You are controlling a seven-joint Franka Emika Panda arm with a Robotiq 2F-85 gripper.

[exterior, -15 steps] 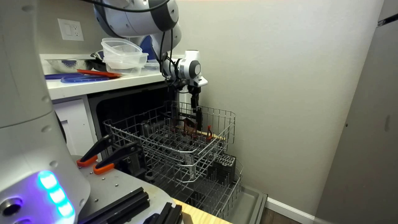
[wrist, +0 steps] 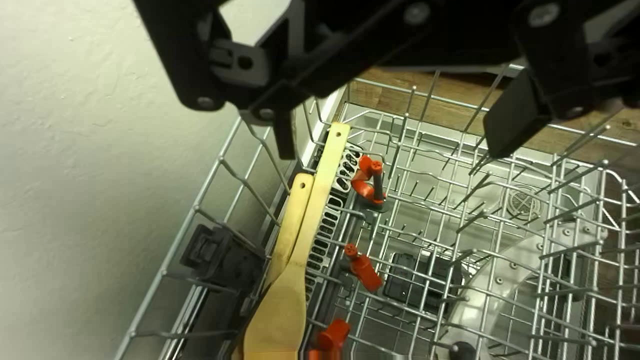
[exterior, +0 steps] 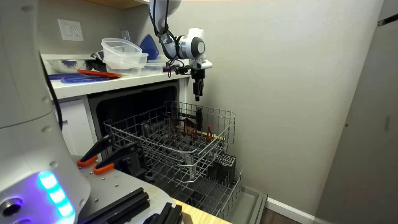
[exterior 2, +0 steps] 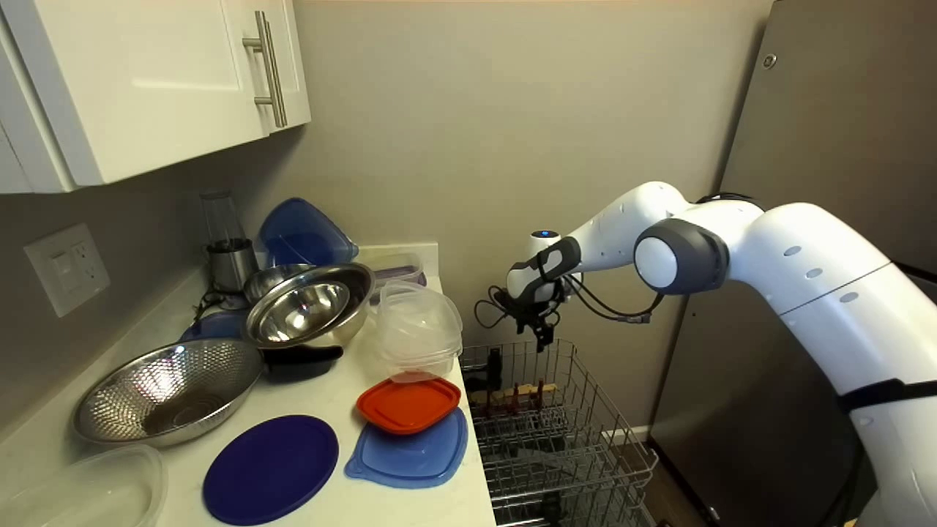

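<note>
Above the back of the dishwasher's upper rack (exterior: 171, 147), near the wall, hangs my gripper (exterior: 197, 97). In the wrist view the gripper is open: its two fingers stand wide apart, with nothing between them. Below lie two wooden utensils along the rack's wall side. The longer is a wooden spatula (wrist: 318, 207) with a broad blade; beside it is a shorter wooden handle (wrist: 292, 222), its lower end partly covered by the spatula. Orange clips (wrist: 363, 268) stand in a row beside them. No contact shows between gripper and utensils.
On the counter are clear plastic containers (exterior 2: 419, 329), a red lid (exterior 2: 409, 402), a blue lid (exterior 2: 270, 468), steel bowls (exterior 2: 303, 312) and a colander (exterior 2: 167, 392). The wall closely borders the rack. Much of the upper rack is empty.
The arm has risen, lifting my gripper from the rack's top edge to clear above it and slightly to the right in exterior view 1. The rack and utensils look unchanged there.
</note>
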